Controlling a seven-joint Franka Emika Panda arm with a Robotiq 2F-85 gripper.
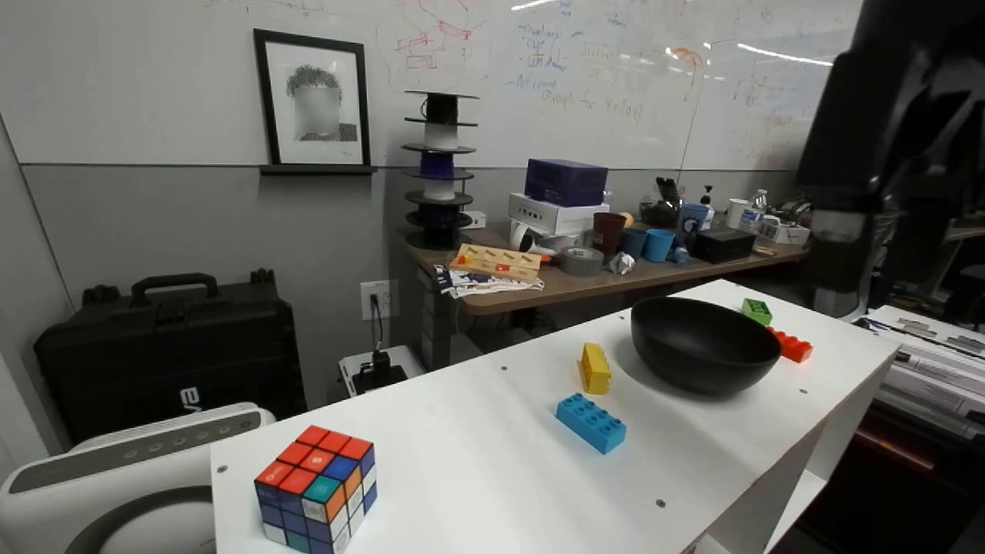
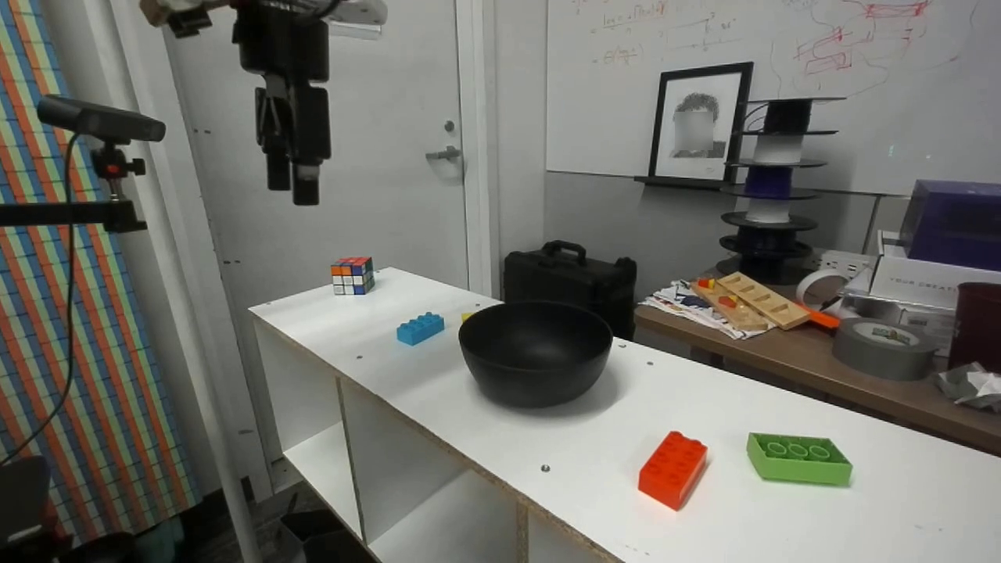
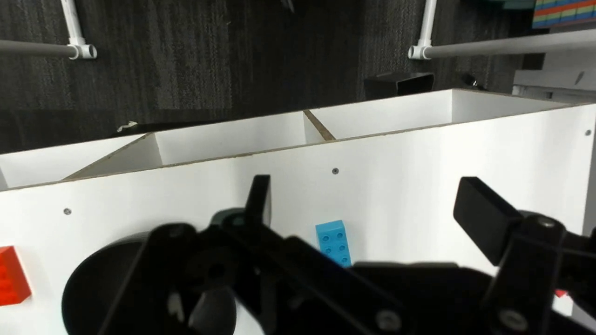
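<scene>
My gripper is open, its two black fingers wide apart in the wrist view with nothing held. It hangs high above the front side of the white shelf top. Below, partly covered by the gripper body, lies a blue brick. A black bowl stands upright on the shelf top. Beside the bowl are a yellow brick and the blue brick; on its other side lie a red brick and a green brick. A Rubik's cube sits near one end. The bowl's inside appears empty in exterior view 2.
The white shelf top has open compartments along its front edge. A cluttered brown desk stands behind it, with a black case on the floor nearby. Bare surface lies between the cube and the blue brick.
</scene>
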